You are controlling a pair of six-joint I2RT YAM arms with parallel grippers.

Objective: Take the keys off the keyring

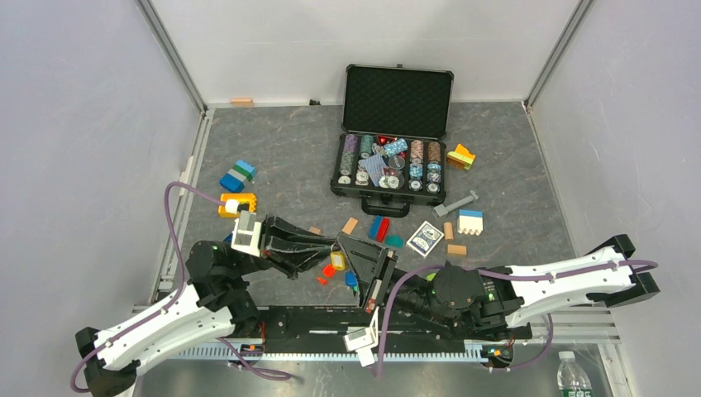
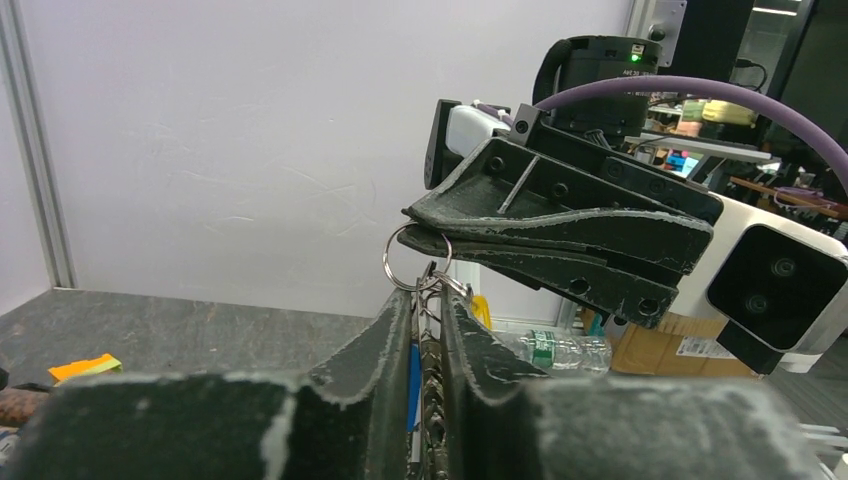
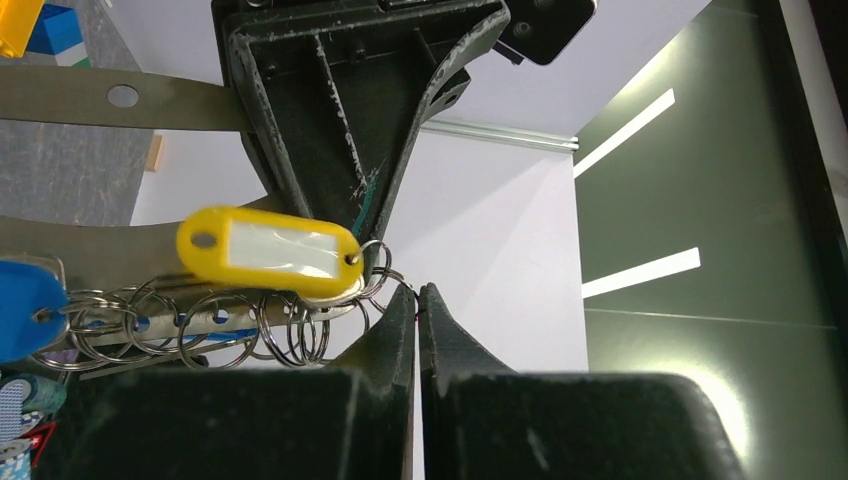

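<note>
My right gripper is shut on a thin metal ring (image 2: 387, 262), which loops around its fingertips. Just below, my left gripper stands slightly open, with a chain of rings and metal showing in the narrow gap. In the right wrist view, a yellow key tag (image 3: 285, 258) hangs by a small ring close to the left gripper's tip. Under it shows the edge of something pale and metallic. Several linked rings (image 3: 290, 325) run left from there to a blue tag (image 3: 28, 312). The keys themselves are mostly hidden.
An open case of poker chips (image 1: 388, 169) stands at the back centre. Toy bricks (image 1: 238, 176), wooden blocks (image 1: 455, 250) and a card deck (image 1: 425, 239) lie scattered on the grey table. A plastic bottle (image 1: 573, 376) is at front right.
</note>
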